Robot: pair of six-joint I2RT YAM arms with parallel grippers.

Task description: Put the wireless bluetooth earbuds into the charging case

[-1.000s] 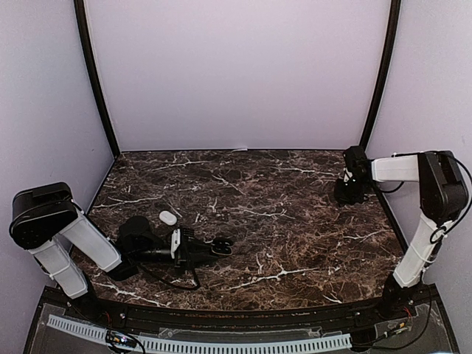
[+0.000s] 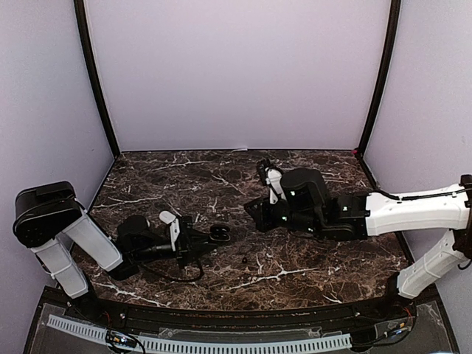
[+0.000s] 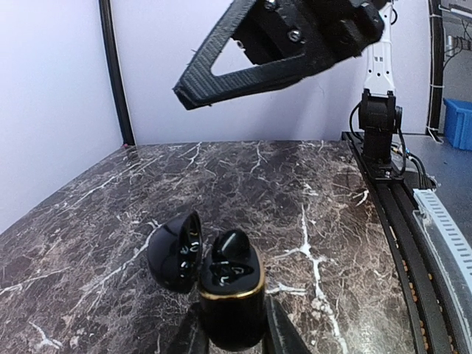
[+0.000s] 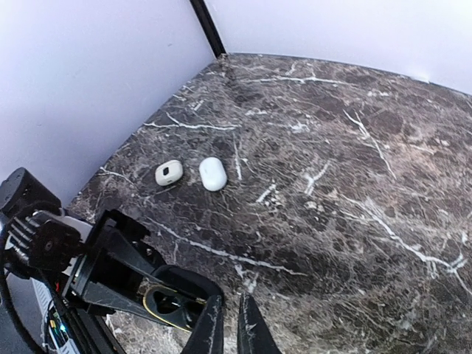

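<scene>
Low over the dark marble table at the left, my left gripper (image 2: 199,243) is shut on the black charging case (image 3: 232,302), whose lid (image 3: 173,254) stands open, gold rim showing. My right gripper (image 2: 254,210) hangs above and to the right of the case, its frame large across the top of the left wrist view. In the right wrist view its tips (image 4: 228,328) are close together at the bottom edge; whether anything is between them I cannot tell. A white rounded piece (image 4: 213,174) and a white squarish piece (image 4: 169,172) lie behind the left gripper.
The marble table (image 2: 177,177) is largely bare toward the back and right. Pale walls enclose it on three sides, and a rail (image 2: 199,341) runs along the front edge. A blue bin (image 3: 459,123) stands beyond the table in the left wrist view.
My right arm has swept from the far right toward the middle and forward, coming close to the case. The left gripper with the case has stayed nearly still.
</scene>
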